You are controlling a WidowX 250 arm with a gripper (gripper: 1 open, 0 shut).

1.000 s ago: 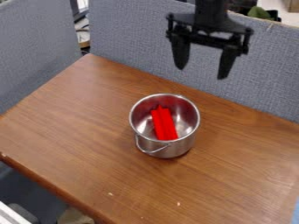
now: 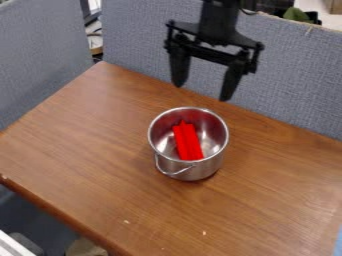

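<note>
A shiny steel pot [image 2: 163, 140] with a wire handle stands on the wooden table, right of centre. Inside it lies a red block [image 2: 189, 142], long and narrow. The black gripper [image 2: 203, 77] hangs above and behind the pot, against the grey back panel, open with its two fingers well apart and nothing between them.
The wooden table [image 2: 80, 155] is bare around the pot, with most free room to the left and front. A grey padded panel [image 2: 138, 45] runs along the back edge. Some objects beyond the panel at the top right are only partly visible.
The gripper has moved leftward in the view and changed its angle, with some slight vertical shift. The pot and red block look unchanged.
</note>
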